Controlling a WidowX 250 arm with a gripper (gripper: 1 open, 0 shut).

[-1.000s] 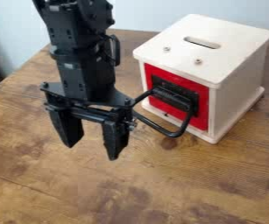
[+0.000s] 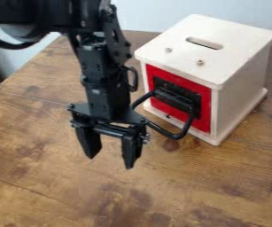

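My black gripper hangs over the wooden table at centre left, its two fingers apart and empty, pointing down. To its right stands a pale wooden box with a slot on top and a red front panel. A black panel sits on the red front, with a black bar handle that reaches out toward my arm, just right of the gripper.
The front and left of the table are bare wood. A white wall rises behind the table at the back. The box takes up the back right.
The gripper has moved a little to the right from where it was a second ago, staying open. The box looks unchanged.
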